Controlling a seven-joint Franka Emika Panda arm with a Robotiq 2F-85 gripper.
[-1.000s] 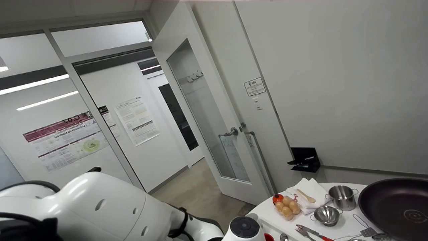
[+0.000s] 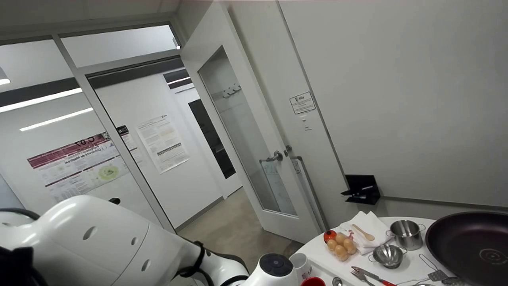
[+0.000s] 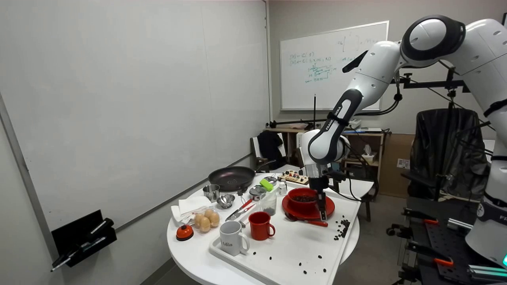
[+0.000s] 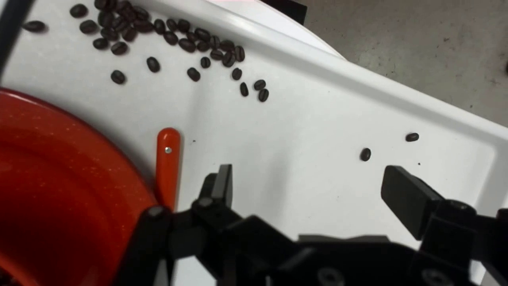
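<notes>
In the wrist view my gripper is open, its two black fingers wide apart with only bare white tray between them. A utensil's red handle [image 4: 168, 162] lies just left of the left finger, beside a red plate [image 4: 114, 157]. Exterior view 2 shows the gripper [image 3: 323, 211] low over the tray [image 3: 285, 254], at the plate's right side. A red bowl [image 3: 302, 205] holding dark beans rests on that plate. Loose dark beans [image 4: 128, 24] cluster along the tray's edge, and a few more lie scattered.
A red mug [image 3: 259, 227] and a grey mug [image 3: 231, 240] stand on the tray. Eggs [image 3: 205, 221], steel pots [image 3: 211, 192] and a black pan [image 3: 231, 177] occupy the table behind. The tray's raised rim [image 4: 381, 78] borders the open floor.
In exterior view 1 the arm has shifted left and slightly up. More of the grey and red mugs now shows beside it.
</notes>
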